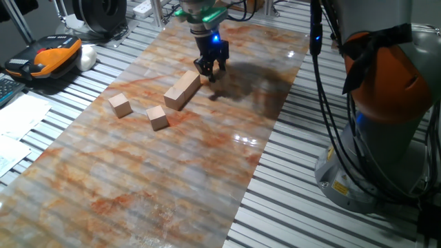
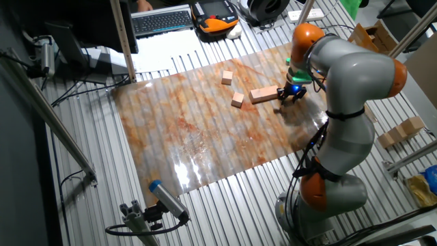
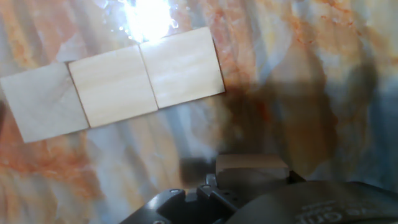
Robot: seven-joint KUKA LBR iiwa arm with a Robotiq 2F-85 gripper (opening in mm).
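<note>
In exterior view 1 my gripper [image 1: 211, 71] hangs above the far end of the marbled sheet, just past a row of wooden cubes [image 1: 182, 90] set end to end. Low in the wrist view, a shaded wooden block [image 3: 252, 162] sits between the gripper's dark fingers, which appear shut on it; its lower part is hidden. Three faces of the row [image 3: 115, 86] show above it, clear of the held block. Two loose cubes lie apart from the row: one nearer [image 1: 157, 118], one farther left [image 1: 120, 105]. From exterior view 2 the gripper [image 2: 291, 96] hides the block.
An orange-edged tablet device [image 2: 213, 17] and a keyboard [image 2: 162, 22] stand beyond the sheet. More wooden blocks [image 2: 401, 132] lie off its right side. The near half of the marbled sheet [image 1: 138, 193] is bare.
</note>
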